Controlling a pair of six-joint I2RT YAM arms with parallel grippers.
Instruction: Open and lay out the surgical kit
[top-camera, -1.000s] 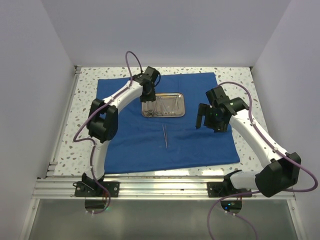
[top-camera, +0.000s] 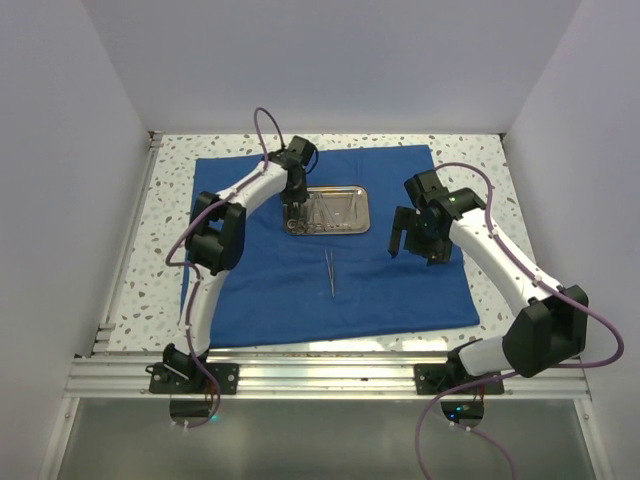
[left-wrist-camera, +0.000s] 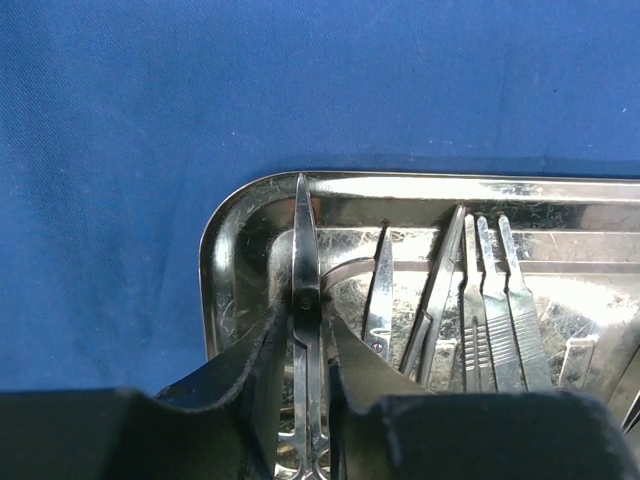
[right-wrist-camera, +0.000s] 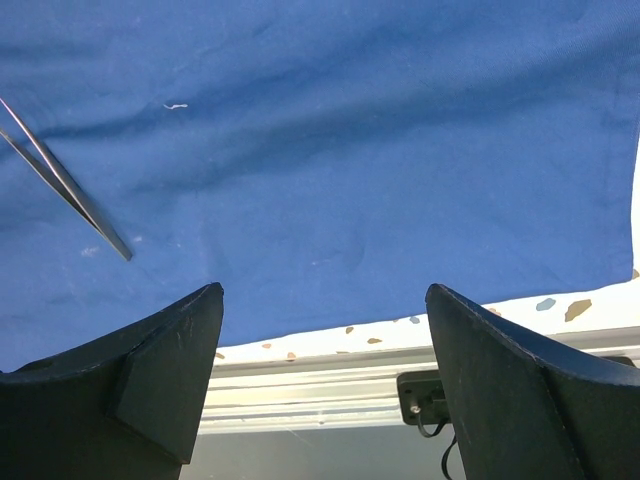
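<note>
The steel tray (top-camera: 352, 221) sits on the blue cloth (top-camera: 260, 300). In the left wrist view my left gripper is at the tray's left end, its fingers closely either side of long scissors (left-wrist-camera: 305, 250); whether it grips them is unclear. Smaller scissors (left-wrist-camera: 381, 300) and several slim instruments (left-wrist-camera: 520, 310) lie beside them. Tweezers (right-wrist-camera: 85, 205) lie on the cloth below the tray. My right gripper hangs over the right part of the cloth, fingers apart and empty.
The cloth's lower and right areas are mostly bare. A speckled table (top-camera: 140, 300) borders it, with a metal rail (top-camera: 300, 365) along the front.
The left gripper has shifted slightly at the tray's left end, around the scissors. The right arm's elbow has moved slightly; its gripper has barely moved.
</note>
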